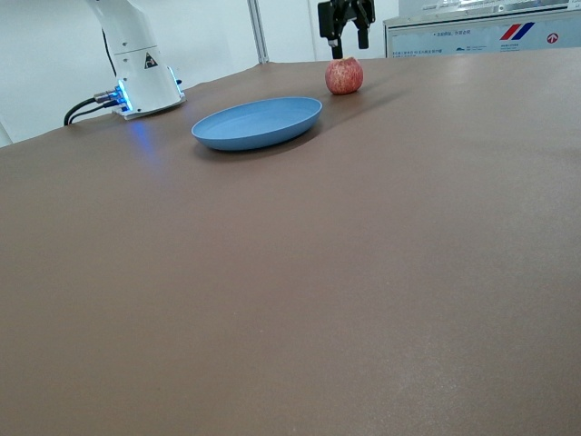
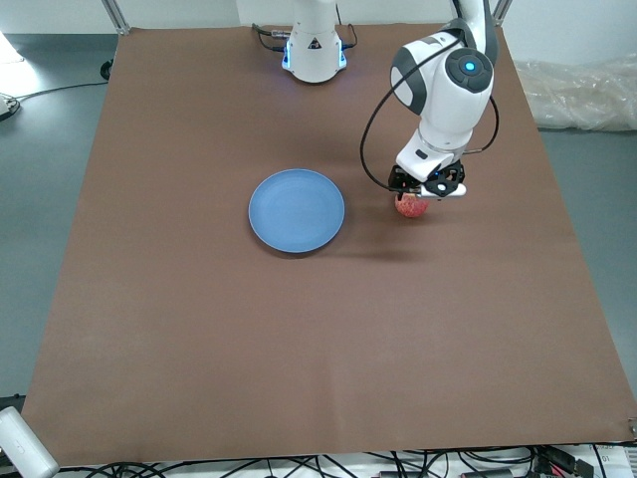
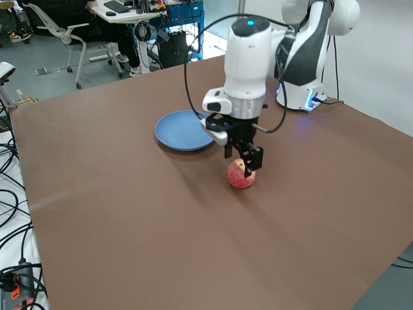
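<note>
A red apple rests on the brown table, to the right of a round blue plate in the left view. The black gripper hangs at the apple's top, its two fingers apart with space between them, as the top view shows. In the right view the gripper partly covers the top of the apple.
The robot's white base with cables stands at the table's far edge. Cables and fittings line the near edge in the left view. The middle and near part of the table are otherwise clear.
</note>
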